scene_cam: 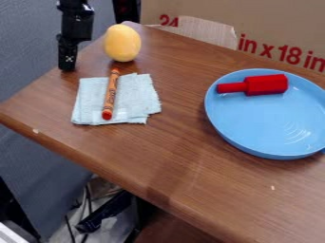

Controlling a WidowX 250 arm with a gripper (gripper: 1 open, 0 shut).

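Note:
My black gripper (68,59) hangs at the upper left over the table's left edge; whether it is open or shut is hard to make out. To its right a yellow oval fruit (122,42) rests on the table. An orange crayon-like stick (110,94) lies lengthwise on a folded pale cloth (139,96). At the right, a blue plate (264,128) holds a red cylinder with a narrow handle (264,84).
The wooden table (191,190) is bare across the front and middle. A cardboard box (254,28) stands behind it. Left of and below the table are a grey surface and some cables.

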